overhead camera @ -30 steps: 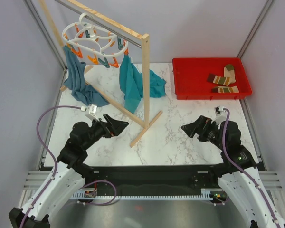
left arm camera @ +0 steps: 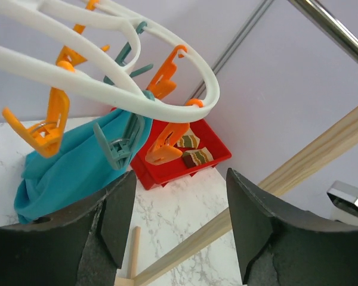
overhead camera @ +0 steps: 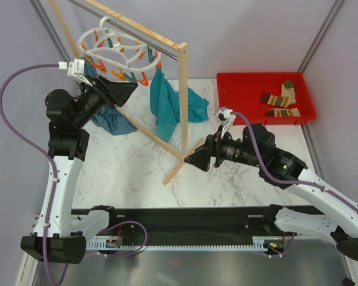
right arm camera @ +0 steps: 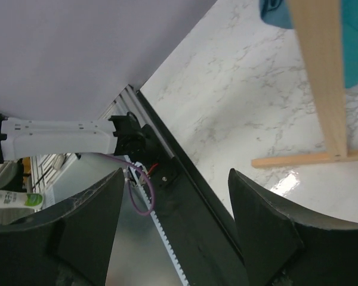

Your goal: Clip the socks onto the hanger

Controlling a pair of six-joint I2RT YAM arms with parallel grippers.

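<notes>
A white oval hanger (overhead camera: 122,50) with orange and grey-green clips hangs from the rack's rail. My left gripper (overhead camera: 133,89) is raised just below its near side, fingers apart and empty; in the left wrist view a grey-green clip (left arm camera: 124,143) and an orange clip (left arm camera: 167,143) hang just beyond its fingertips. Striped brown, green and cream socks (overhead camera: 278,101) lie in the red bin (overhead camera: 244,116) at the back right. To the right of the rack's front post, my right gripper (overhead camera: 201,159) hovers over the table, open and holding nothing.
The wooden post (overhead camera: 183,101) and its foot (overhead camera: 182,164) stand between the two arms. A teal cloth (overhead camera: 164,104) hangs from the hanger's right end, a blue-grey cloth (overhead camera: 114,122) at its left. The marble table (overhead camera: 119,179) is bare in front.
My left arm has risen and moved back toward the hanger. The right gripper has shifted left toward the post. The socks and hanger look unmoved.
</notes>
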